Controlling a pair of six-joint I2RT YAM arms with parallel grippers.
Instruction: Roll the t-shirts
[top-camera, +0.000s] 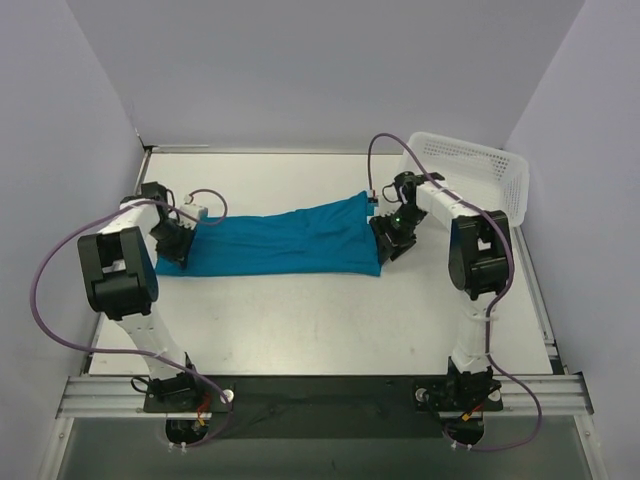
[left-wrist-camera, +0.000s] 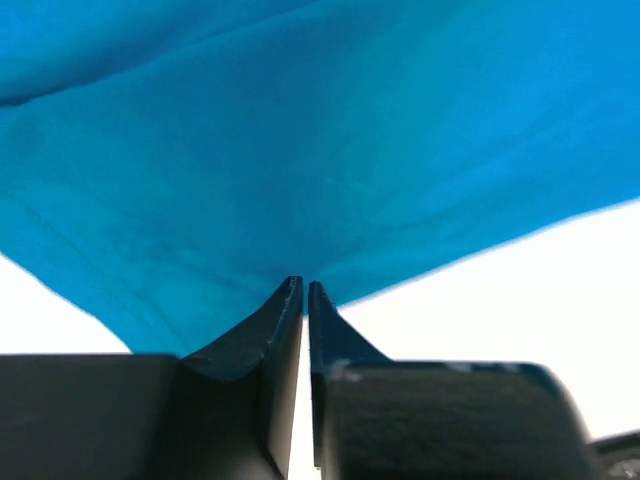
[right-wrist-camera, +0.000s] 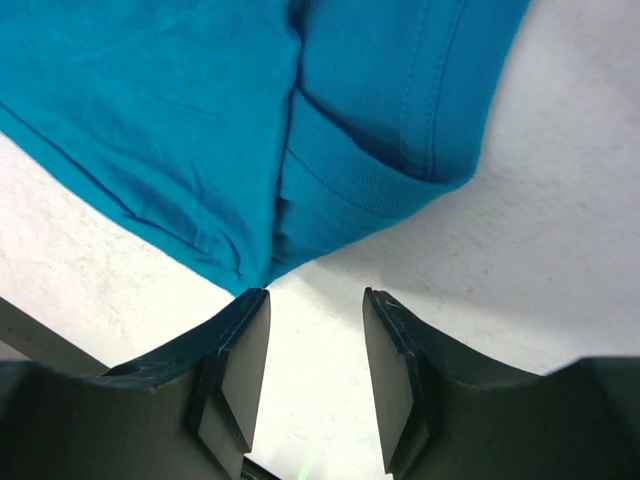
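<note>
A blue t-shirt (top-camera: 280, 245) lies flattened in a long band across the white table, its right end folded over itself. My left gripper is over the cloth at the left end, its fingertips very close together near the lower edge; whether they pinch any cloth is unclear. My right gripper is at the right end, open, its left fingertip beside the folded corner (right-wrist-camera: 255, 260) and nothing clearly held between the fingers.
A white plastic basket (top-camera: 510, 180) stands at the back right, behind the right arm. The table (top-camera: 285, 325) is otherwise clear in front of the shirt and behind it.
</note>
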